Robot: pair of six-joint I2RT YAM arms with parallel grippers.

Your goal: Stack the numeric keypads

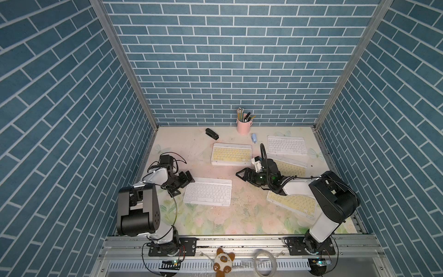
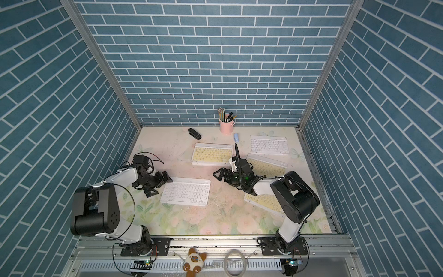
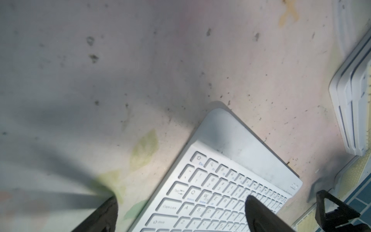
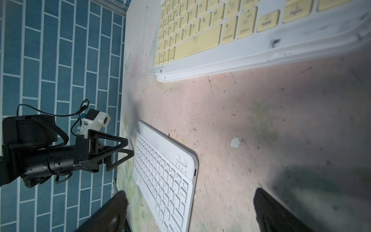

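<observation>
A stack of thin keyboards with a yellow-keyed one on top (image 1: 231, 155) lies at mid-table, its layered edge visible in the left wrist view. In front of it a white keyboard (image 1: 208, 192) lies flat. My left gripper (image 1: 182, 184) is at that keyboard's left end, fingers spread; the left wrist view has one finger (image 3: 101, 216) over bare table, the other (image 3: 264, 216) across the keys. Whether either touches is unclear. My right gripper (image 1: 245, 175) is open and empty, right of the white keyboard and in front of the stack.
On the right lie two yellow-keyed keyboards, one nearer (image 1: 291, 204) and one partly hidden behind my arm (image 1: 293, 167). A white keyboard (image 1: 287, 145) lies back right. A stapler (image 1: 211, 133), pink pen cup (image 1: 244, 126) and blue item (image 1: 253, 138) stand behind.
</observation>
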